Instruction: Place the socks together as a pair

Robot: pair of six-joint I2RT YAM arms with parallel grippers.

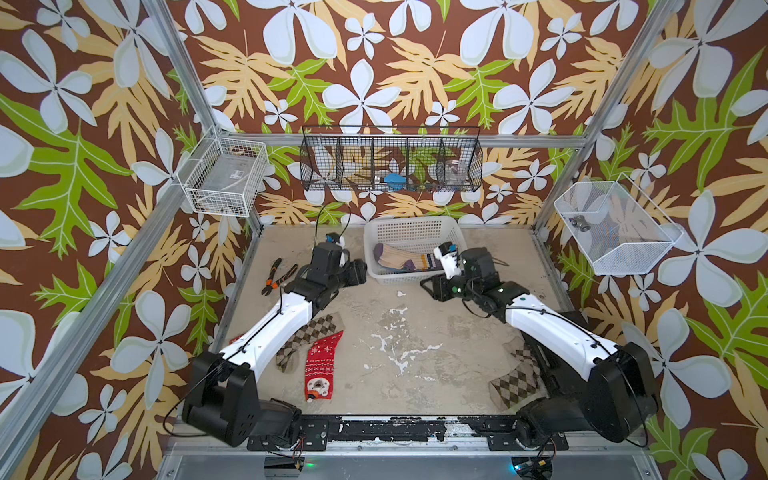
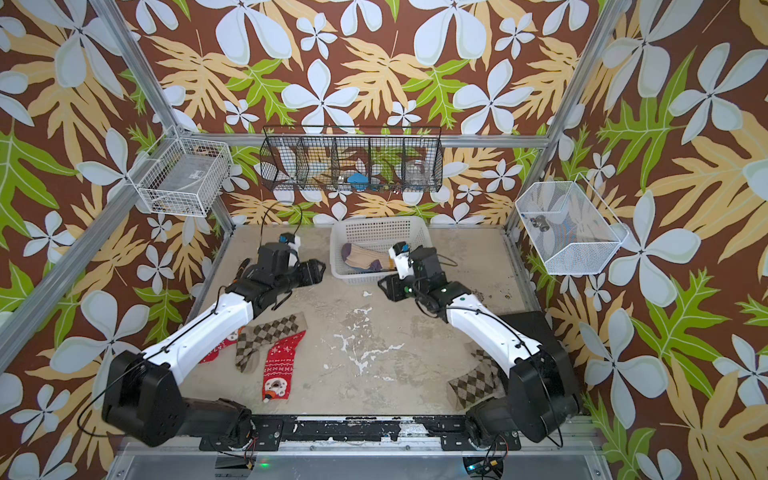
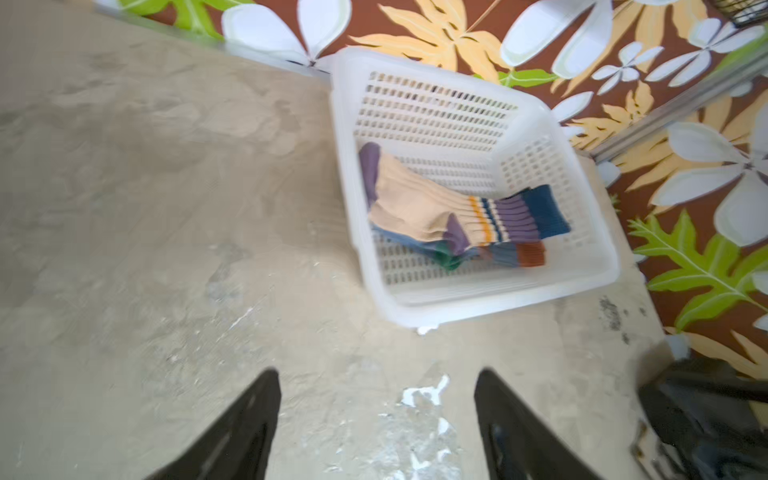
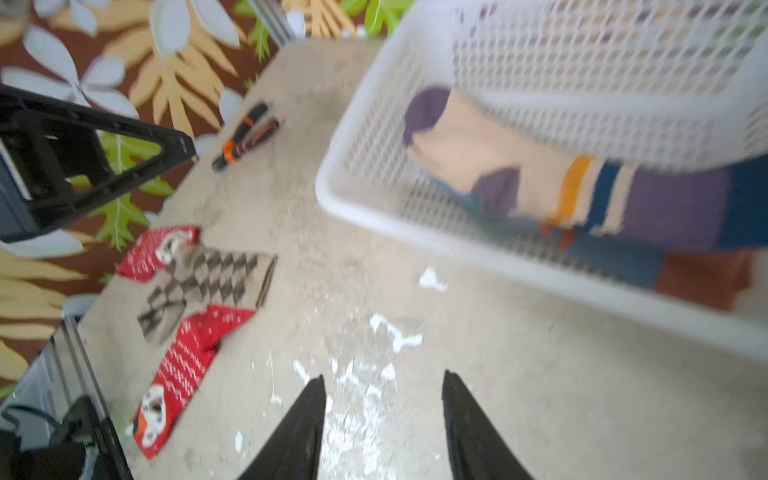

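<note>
A cream, purple and navy striped sock [image 3: 432, 208] lies in the white basket [image 1: 376, 264] with another blue-orange sock [image 4: 696, 280] beneath it. Both my left gripper and right gripper are open and empty, above the floor near the basket's front. At the front left lie red patterned socks [image 1: 320, 368] and a grey argyle sock [image 2: 272, 332]; another argyle sock [image 1: 512, 384] is at the front right.
Pliers [image 4: 244, 144] lie left of the basket. Wire baskets [image 1: 224, 176] hang on the walls, one at back [image 1: 390, 160], one at right [image 1: 616, 224]. The middle floor is clear.
</note>
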